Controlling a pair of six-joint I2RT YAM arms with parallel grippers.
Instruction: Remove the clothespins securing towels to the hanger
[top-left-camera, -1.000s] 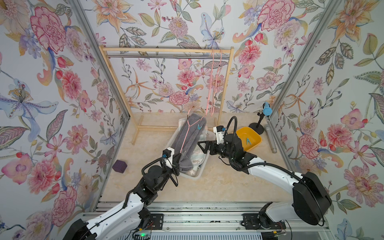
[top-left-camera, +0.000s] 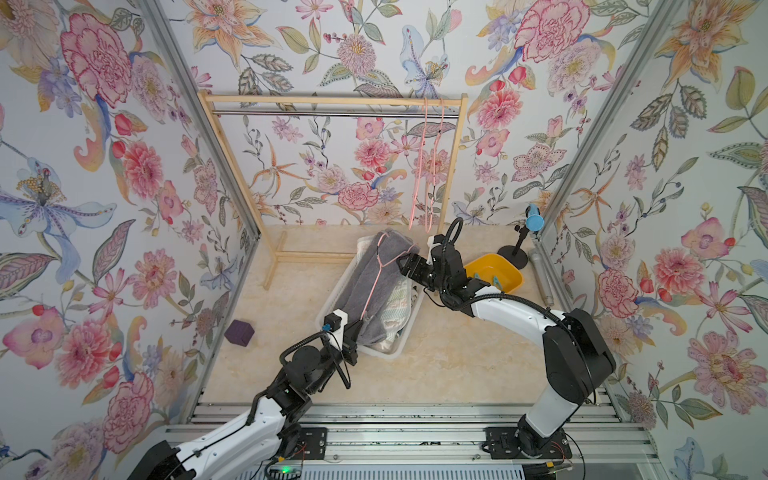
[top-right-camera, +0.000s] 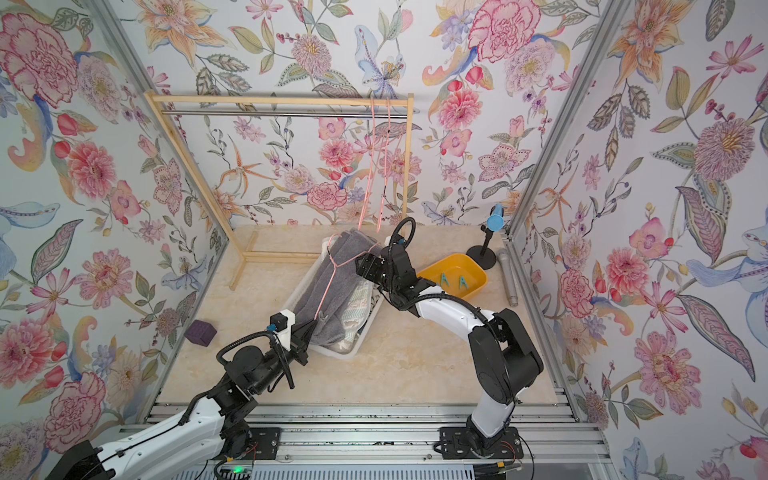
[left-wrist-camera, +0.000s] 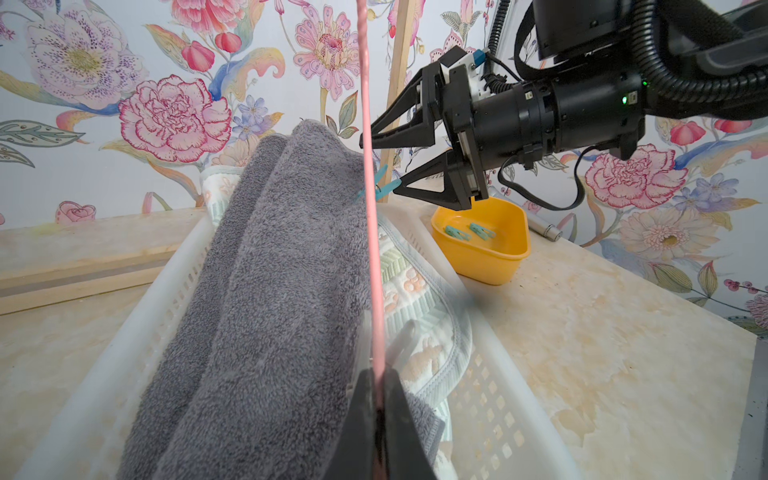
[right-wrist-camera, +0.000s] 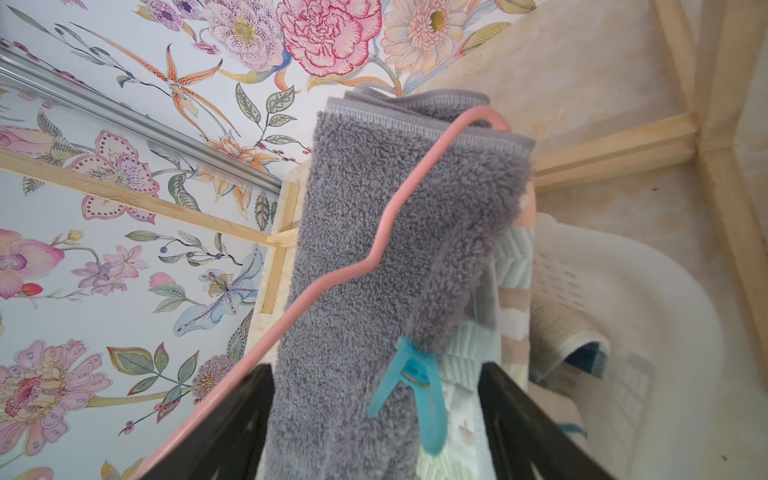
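Observation:
In the left wrist view, my left gripper is shut on the pink hanger at the near end of the white basket. The hanger lies over a folded grey towel. In the right wrist view, a teal clothespin grips the towel's right edge, between the fingers of my open right gripper. The hanger runs across the towel to the left of the clothespin.
A yellow bin with teal clothespins stands right of the basket. Behind is a wooden rack with hanging pink hangers. A purple block sits left; open table surrounds it.
My right gripper has moved up and away from the front, to the clothespin at the towel's upper right. My left gripper has shifted slightly, still at the hanger.

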